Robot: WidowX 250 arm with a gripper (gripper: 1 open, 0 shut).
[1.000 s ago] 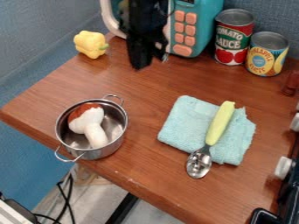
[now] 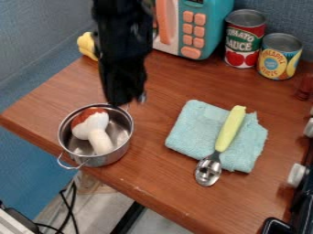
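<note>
My gripper [image 2: 123,91], dark and blurred, hangs above the back rim of a steel pot [image 2: 116,154] with two handles. A white mushroom-like toy [image 2: 101,139] with a red part lies in the pot. Whether the gripper is open or shut, and whether anything is between its fingers, I cannot tell. A spoon with a pale yellow handle [image 2: 230,128] rests on a folded light-blue cloth [image 2: 188,137] to the right. A yellow pepper [image 2: 86,45], partly hidden by the arm, sits at the back left.
A teal toy microwave [image 2: 193,37], a tomato sauce can [image 2: 243,44] and a second can [image 2: 279,59] line the back. A black appliance [image 2: 281,226] stands at the right edge. The wooden table [image 2: 43,114] is clear around the pot's left.
My gripper has moved down and toward the front, from the back of the table to over the pot's back rim, now partly covering the pepper.
</note>
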